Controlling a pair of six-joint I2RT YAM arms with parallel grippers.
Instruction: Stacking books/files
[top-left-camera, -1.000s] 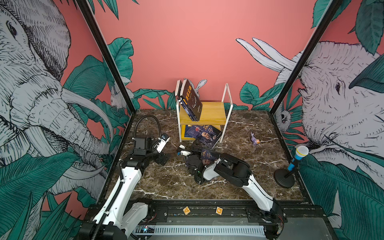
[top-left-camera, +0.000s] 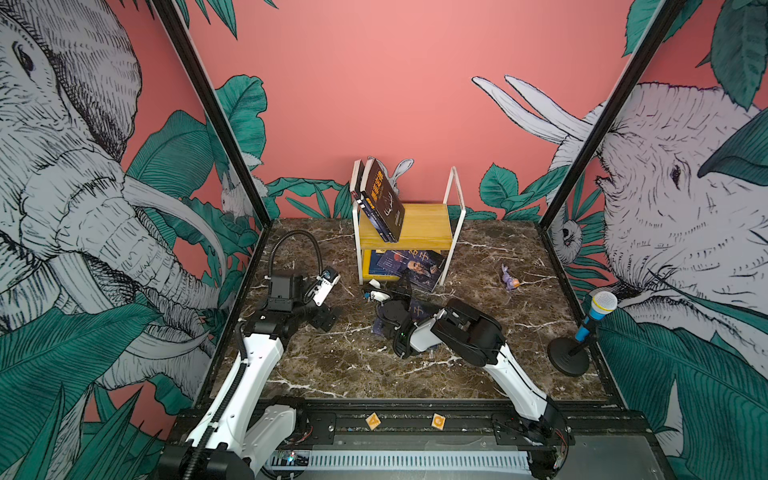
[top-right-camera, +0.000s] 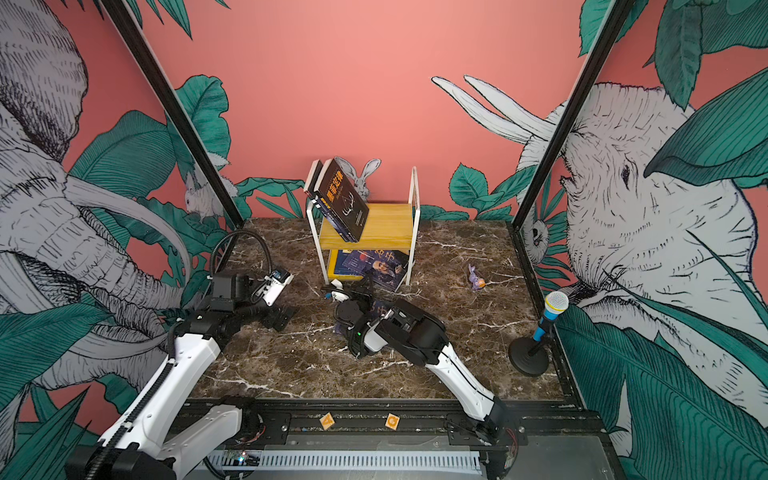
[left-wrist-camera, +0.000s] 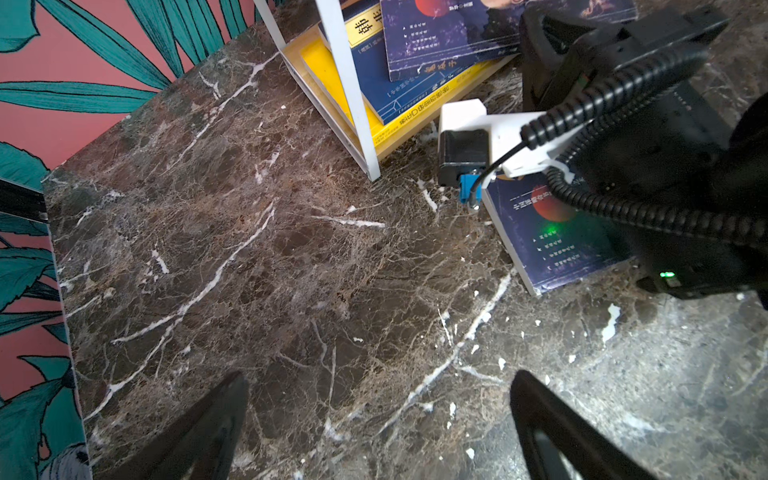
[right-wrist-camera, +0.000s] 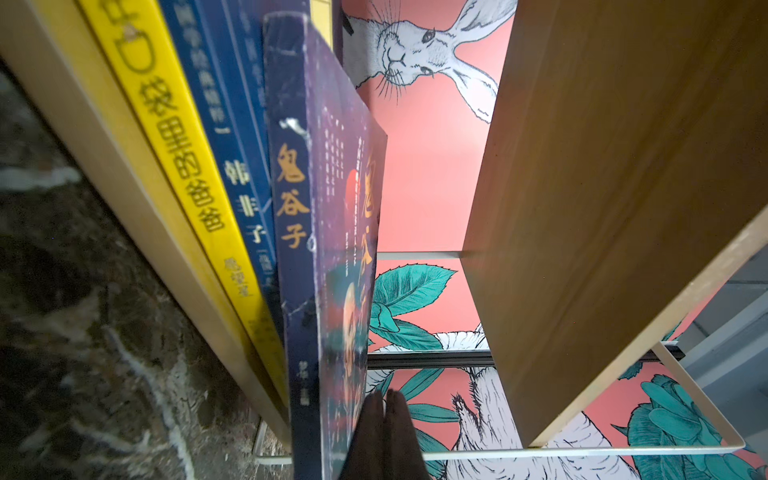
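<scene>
Two books (top-left-camera: 381, 200) lean upright at the left of the rack's top shelf. On the lower shelf lie stacked books: a purple book (right-wrist-camera: 342, 264), a blue one (right-wrist-camera: 220, 136) and a yellow one (right-wrist-camera: 180, 152). My right gripper is shut, nothing seen between its fingers, at the purple book's edge. Another dark book (left-wrist-camera: 552, 232) lies on the table under the right gripper's housing, partly hidden. My left gripper is open and empty over bare marble, left of the rack.
The rack's white frame (top-left-camera: 452, 240) borders both shelves. A small purple figurine (top-left-camera: 509, 277) lies right of the rack, with a microphone on a stand (top-left-camera: 569, 352) at the front right. Bare marble surrounds the left gripper.
My right gripper has moved toward the rack's lower shelf and slightly right, and the purple book there appears slightly shifted. Its fingers closed just above the purple book on that shelf, without getting hold of it. The left arm is unchanged.
</scene>
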